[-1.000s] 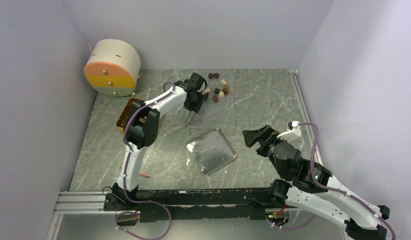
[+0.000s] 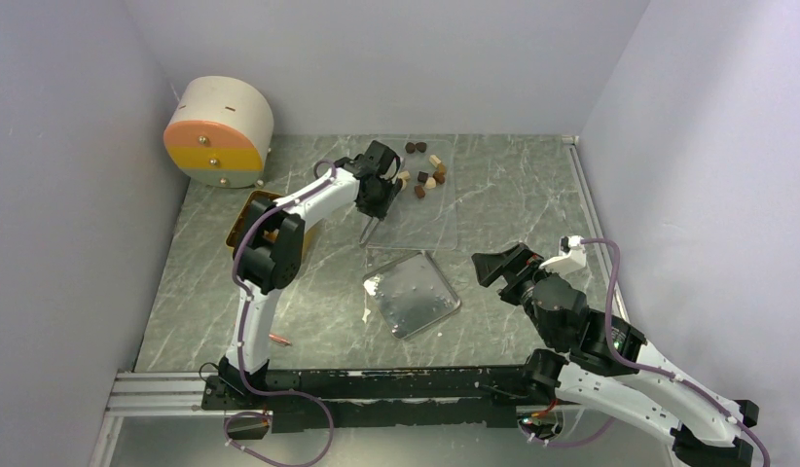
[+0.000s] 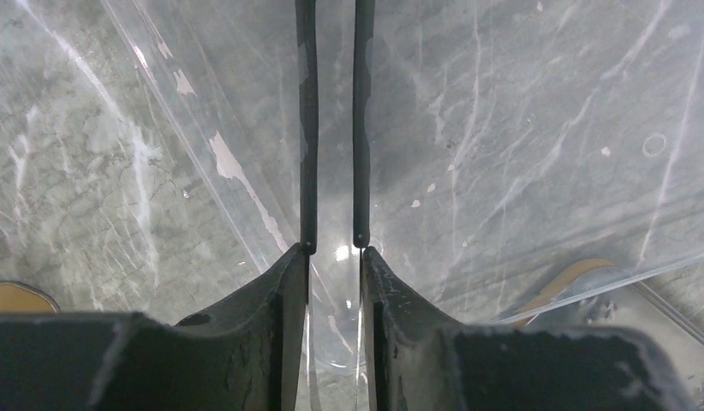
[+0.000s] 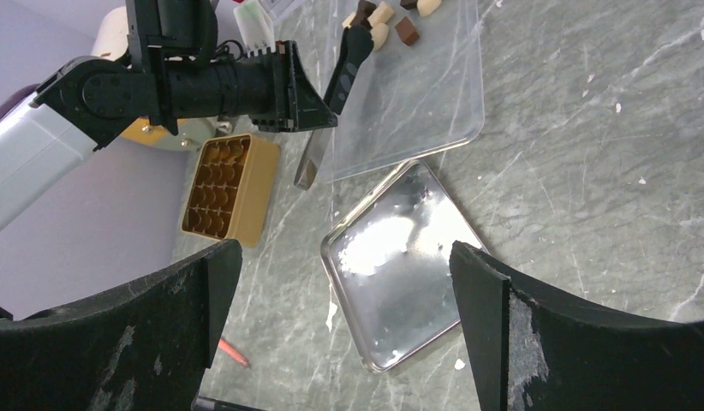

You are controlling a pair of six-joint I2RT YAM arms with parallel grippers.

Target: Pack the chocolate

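Several brown, dark and cream chocolates [image 2: 419,192] lie on a clear acrylic sheet [image 2: 416,229] at the back of the table. My left gripper [image 2: 381,206] is over the sheet's left part, holding long narrow tool arms [image 3: 360,171], like tongs, slightly apart; whether it grips them firmly is unclear. A gold box with a compartment tray [image 4: 217,184] sits at the left, partly under the left arm in the top view. My right gripper [image 2: 503,274] stands open at the front right, nothing visible between its fingers.
A silver tray [image 2: 412,295] lies in front of the sheet. A rounded drawer cabinet [image 2: 218,131] stands at the back left, and a red pen-like item [image 2: 280,341] at the front left. The back right of the table is clear.
My left arm has shifted very slightly over the sheet's left part. The right arm and the chocolates are unchanged.
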